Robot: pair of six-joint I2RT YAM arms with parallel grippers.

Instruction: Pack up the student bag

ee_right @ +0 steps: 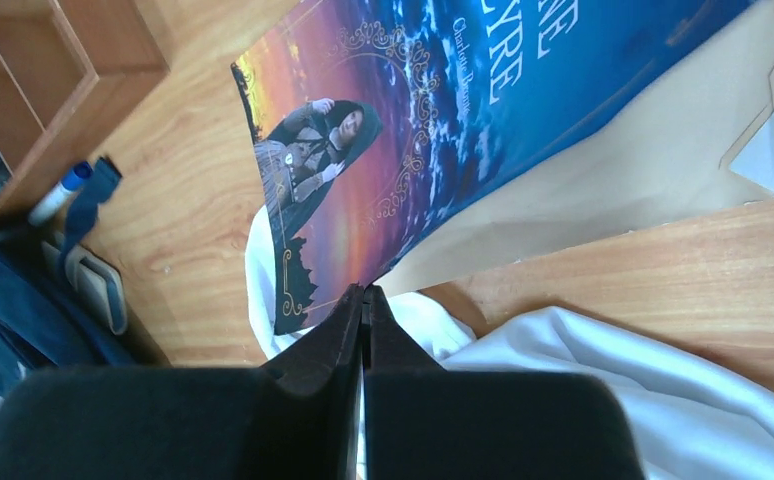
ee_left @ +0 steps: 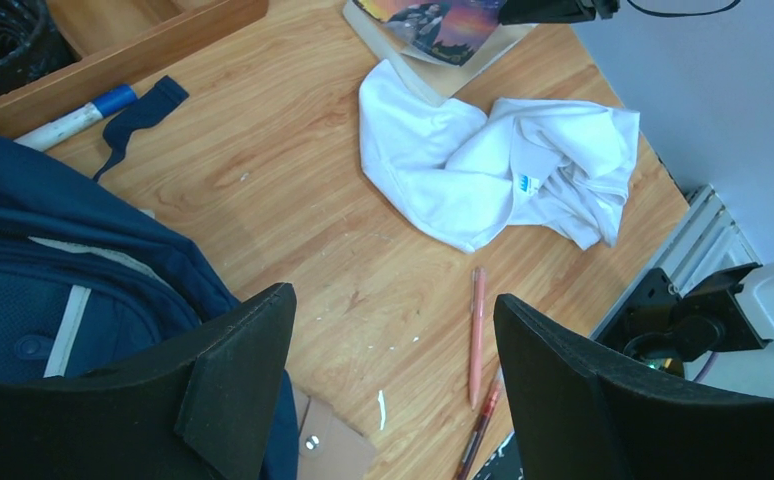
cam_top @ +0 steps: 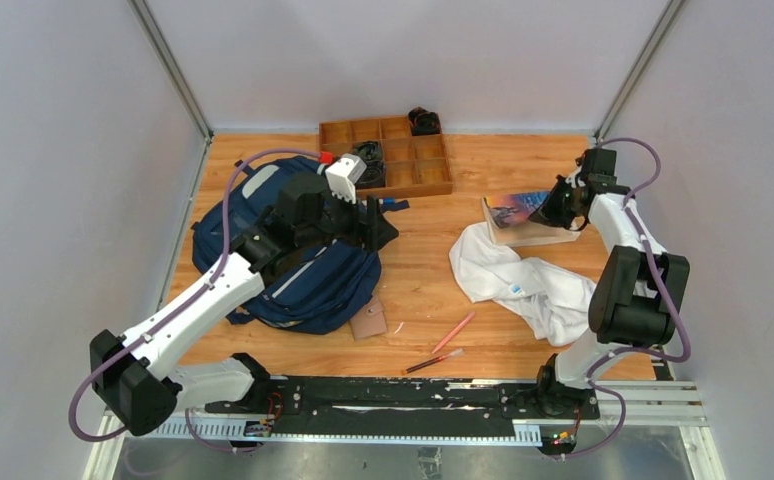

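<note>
The Jane Eyre book (cam_top: 512, 207) (ee_right: 483, 110) lies at the back right, its tip on the white cloth (cam_top: 518, 285). My right gripper (cam_top: 548, 215) is shut at the lower edge of its cover, which is lifted off the pale layer beneath; whether the cover is between the fingertips is unclear. My left gripper (cam_top: 383, 232) is open above the right side of the navy backpack (cam_top: 313, 290), nothing visible between its fingers.
A wooden organizer (cam_top: 418, 172) with dark coiled items stands at the back. A marker (ee_left: 68, 125), a tan wallet (cam_top: 368, 320), a pink pen (cam_top: 451, 331) and a darker pen (cam_top: 433, 360) lie around the bare middle of the table.
</note>
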